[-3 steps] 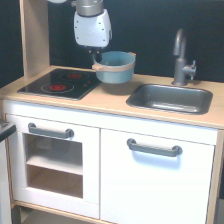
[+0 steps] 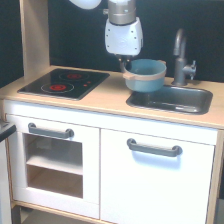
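A blue pot (image 2: 147, 77) with pinkish handles is at the left part of the grey sink (image 2: 186, 99), overlapping its back edge. Whether its base touches the basin or hangs just above it, I cannot tell. My gripper (image 2: 126, 66) comes down from the top with its white body (image 2: 123, 39) upright. Its small dark fingers are shut at the pot's left side, on the handle or rim there. The exact contact is too small to make out.
A black stove top (image 2: 64, 83) with red rings lies empty on the left of the wooden counter (image 2: 108, 93). Behind the sink rises a grey faucet (image 2: 180, 58), close to the pot's right. White cupboard doors (image 2: 153, 178) are below.
My gripper and the pot have moved together to the right and slightly down in view, from beside the stove top to over the sink.
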